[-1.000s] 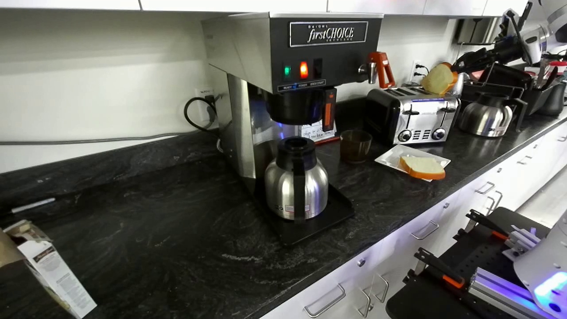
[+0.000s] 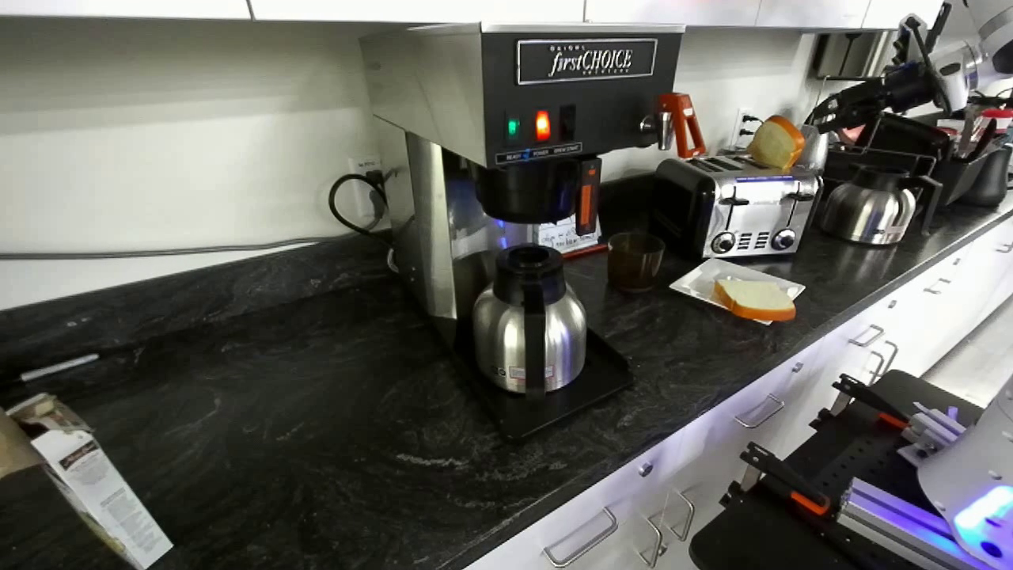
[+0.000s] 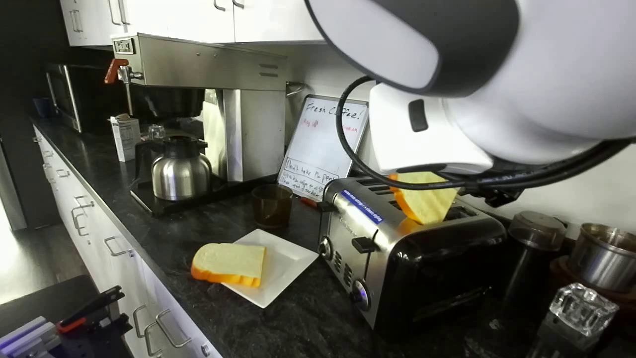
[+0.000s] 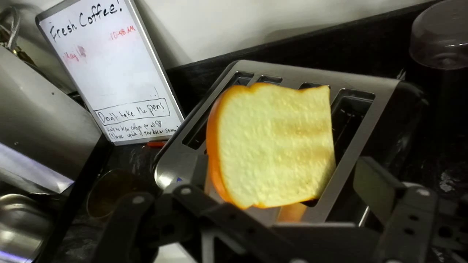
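A bread slice point(image 4: 272, 144) stands tilted at the top of the silver and black toaster point(image 2: 750, 214). In exterior view 2 the lower part of this slice point(image 3: 424, 203) meets the toaster's slotted top; how deep it sits in a slot cannot be told. My gripper is open just above, its fingers point(image 4: 378, 188) spread wide to either side of the slice's lower part in the wrist view. A second bread slice point(image 2: 756, 299) lies on a white square plate point(image 3: 287, 262) in front of the toaster.
A brown tinted cup point(image 2: 634, 261) and a whiteboard point(image 3: 325, 143) stand between toaster and coffee maker point(image 2: 570, 95). Close on the toaster's other side are a steel carafe point(image 2: 869, 207) and a clear-topped jar point(image 3: 539, 229). The counter left of the coffee maker is largely clear.
The upper slice has tipped to another angle and shifted slightly left in exterior view 1. A gap now shows between it and my gripper, where they appeared to touch before.
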